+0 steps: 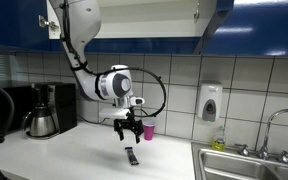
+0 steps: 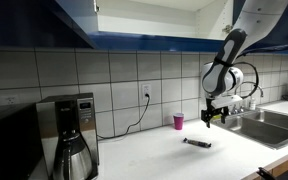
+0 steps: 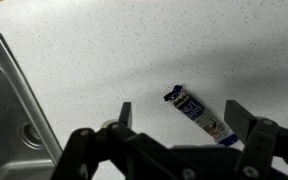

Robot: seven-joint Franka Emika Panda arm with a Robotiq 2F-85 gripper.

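Note:
A dark, narrow wrapped bar (image 3: 201,115) lies on the white speckled counter (image 3: 134,60), just beyond my fingers in the wrist view. The same bar (image 1: 131,156) rests near the middle of the counter in exterior view 1, and the bar (image 2: 197,143) shows again in exterior view 2. My gripper (image 1: 128,135) hangs above it, pointing down, apart from it. In the wrist view the gripper stands open, its two fingertips wide apart and nothing held; the bar appears between and below them.
A pink cup (image 1: 149,131) stands by the tiled wall. The coffee maker (image 1: 41,112) is at the left end, the metal sink (image 1: 234,165) at the right, with a soap bottle (image 1: 220,139) behind it. The counter around the bar is clear.

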